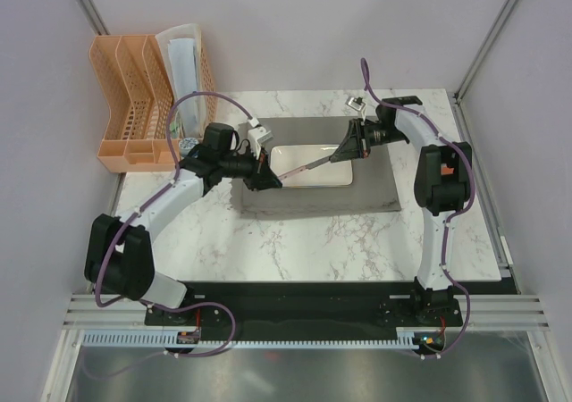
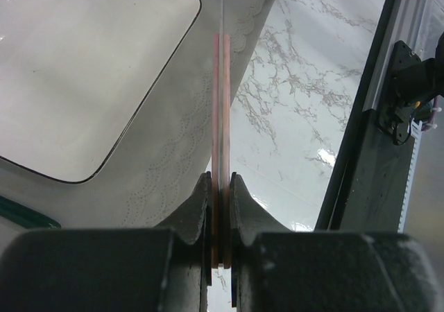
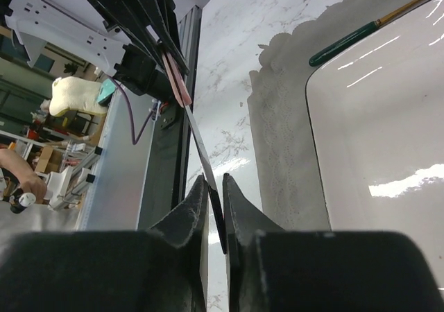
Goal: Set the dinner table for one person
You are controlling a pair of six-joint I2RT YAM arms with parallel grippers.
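Note:
A knife with a pink handle and a thin metal blade spans the gap between my two grippers, above the front part of the plate. My left gripper is shut on the handle. At the blade end, my right gripper has its fingers a little apart, with the blade between them and a narrow gap showing. Below lies a white rectangular plate with a dark rim, on a grey placemat. Left of the plate rests a green-handled utensil; its head is out of sight.
An orange rack with slots stands at the back left, holding white upright pieces. The marble table is bare in front of the placemat. A dark table edge runs along the front.

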